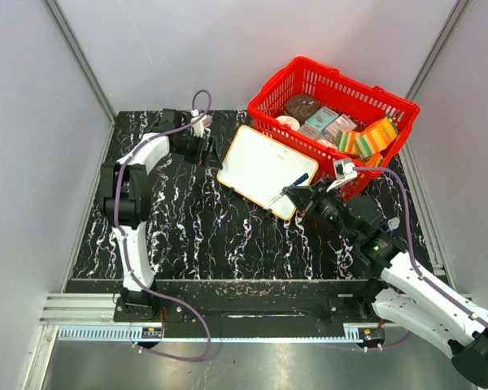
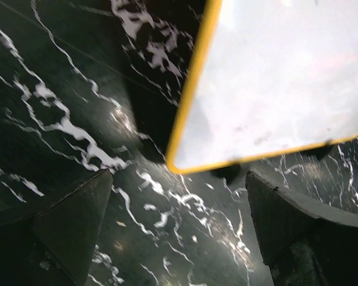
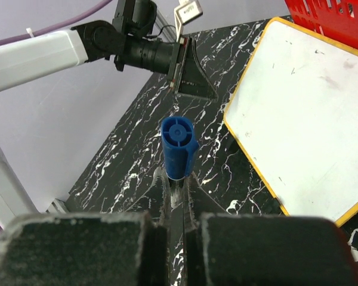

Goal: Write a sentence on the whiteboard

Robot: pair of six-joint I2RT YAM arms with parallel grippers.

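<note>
The whiteboard (image 1: pixel 256 166) lies tilted on the dark marbled table, its rim yellow. Its surface (image 3: pixel 304 113) carries faint smudges and a few tiny dark marks, no readable writing. My right gripper (image 1: pixel 286 192) is shut on a marker with a blue end (image 3: pixel 178 146) and a white body, held above the board's lower right part in the top view. At the board's left side, my left gripper (image 1: pixel 210 156) is open and empty. The left wrist view has the board's yellow-rimmed corner (image 2: pixel 178 167) just beyond the gap between its fingers.
A red basket (image 1: pixel 374 96) holding several packets and other items stands behind the board, touching or very near its far edge. Bare table (image 1: pixel 195 236) spreads to the front and left. Pale walls (image 1: pixel 32 162) close in the sides.
</note>
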